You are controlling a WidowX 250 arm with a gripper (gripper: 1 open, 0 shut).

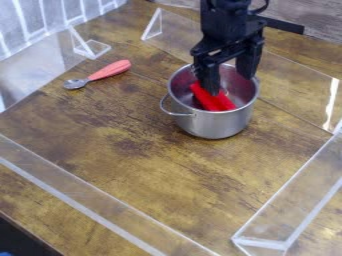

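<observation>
My black gripper [227, 62] is open above a steel pot [211, 122], with one finger reaching down into its upper part near a red object [211, 98] lying inside. Whether the fingertips touch the red object I cannot tell.
A spoon with a pink handle [107, 70] lies on the wooden table [120, 170] to the left of the pot. Clear plastic pieces line the left and right edges. The front middle of the table is bare.
</observation>
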